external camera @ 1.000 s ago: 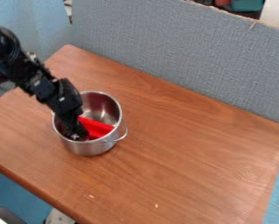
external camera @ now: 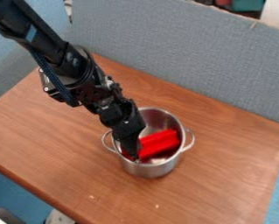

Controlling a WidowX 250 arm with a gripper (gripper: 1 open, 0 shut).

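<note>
A steel pot (external camera: 153,167) with two side handles stands on the wooden table, right of centre in the lower half. Inside it lies a red object (external camera: 159,141), long and rounded. My gripper (external camera: 129,150) reaches down from the upper left into the pot's left part, at the red object. Its fingertips are mostly hidden, and I cannot tell whether it is open or shut, or whether it holds anything.
A grey padded partition (external camera: 188,61) runs along the back of the table. The table's right and lower-left areas are clear. A strip of blue tape (external camera: 275,197) is at the right.
My gripper, the pot and the red object in it have moved right across the table, away from the left edge.
</note>
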